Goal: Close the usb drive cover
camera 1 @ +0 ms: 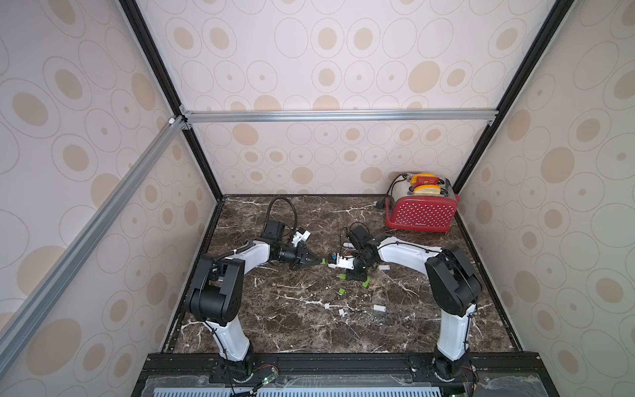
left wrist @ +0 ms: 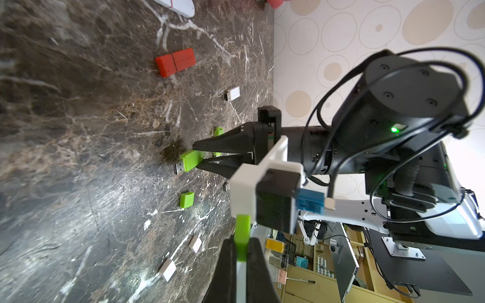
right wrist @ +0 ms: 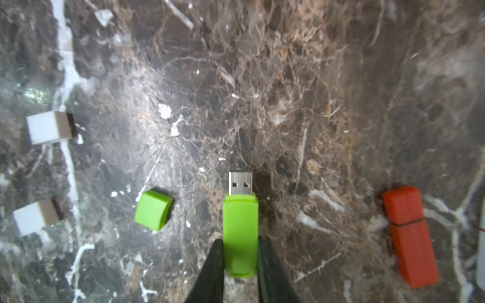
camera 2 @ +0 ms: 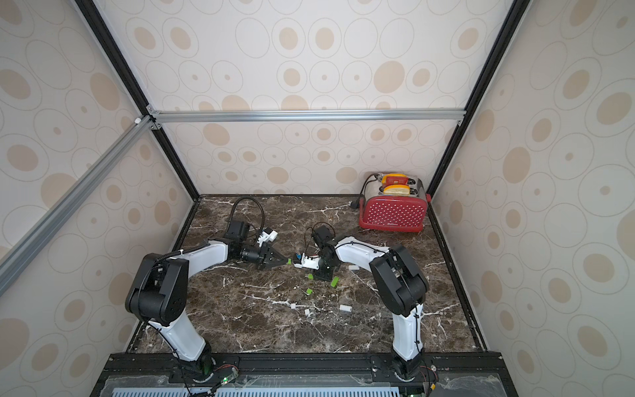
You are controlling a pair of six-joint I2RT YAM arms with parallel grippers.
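My right gripper is shut on the body of a green USB drive (right wrist: 240, 222), whose bare metal plug (right wrist: 240, 183) points away from the fingers. Seen in the left wrist view, that drive (left wrist: 191, 159) is off to the left, tilted, its plug bare. At the lower middle of the same view, the tips of my left gripper are closed on a small green cover (left wrist: 242, 229). From the top left, the left gripper's green cover (camera 1: 323, 261) faces the right gripper (camera 1: 342, 275), with a gap between them.
A loose green piece (right wrist: 154, 210) and two white pieces (right wrist: 49, 127) lie on the marble table. A red USB drive (right wrist: 410, 236) rests to the right in the right wrist view. The red toaster (camera 1: 423, 210) stands at the back right.
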